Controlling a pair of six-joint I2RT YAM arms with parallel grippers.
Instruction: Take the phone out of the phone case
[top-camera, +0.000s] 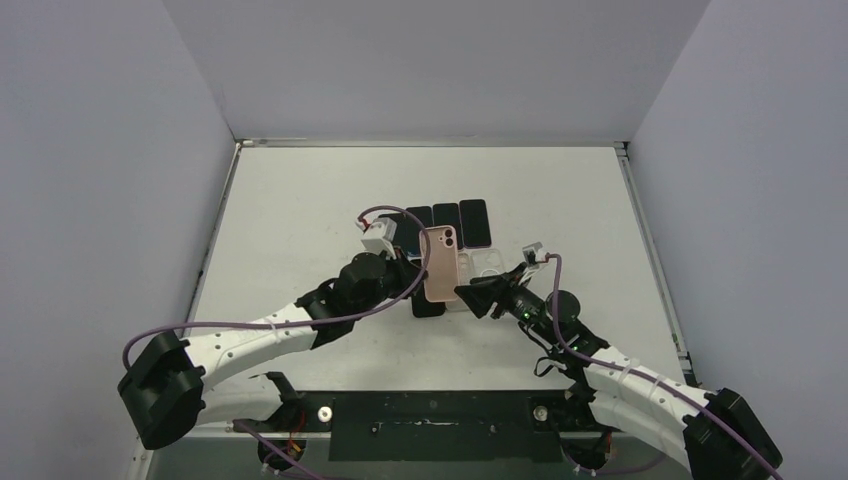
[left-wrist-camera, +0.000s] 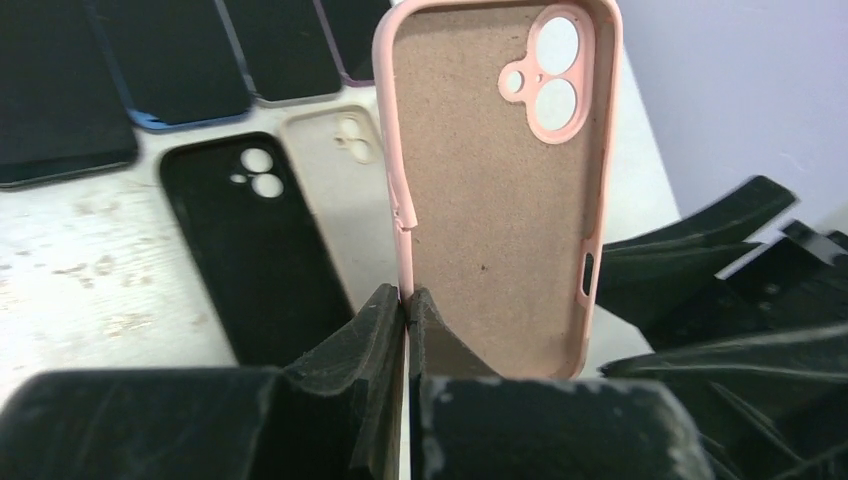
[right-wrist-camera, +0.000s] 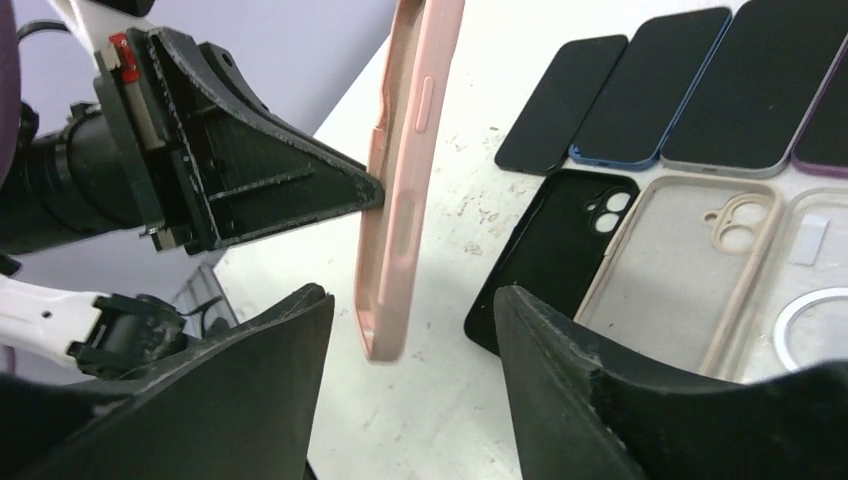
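The pink phone case (left-wrist-camera: 490, 200) hangs above the table with no phone in it; its bare inner back and camera cutouts show in the left wrist view. My left gripper is shut on the case's side rim. In the right wrist view, the case (right-wrist-camera: 410, 200) stands edge-on, with the left gripper's fingers (right-wrist-camera: 330, 185) meeting its far side. My right gripper is wide open, nothing held between its fingers, and the case's lower end shows beyond the gap.
Several phones lie in a row at the back, one with a blue edge (right-wrist-camera: 650, 90). In front of them lie a black case (right-wrist-camera: 555, 235), a beige case (right-wrist-camera: 680, 265) and a clear case (right-wrist-camera: 815, 250). The table (top-camera: 300, 190) is clear on both sides.
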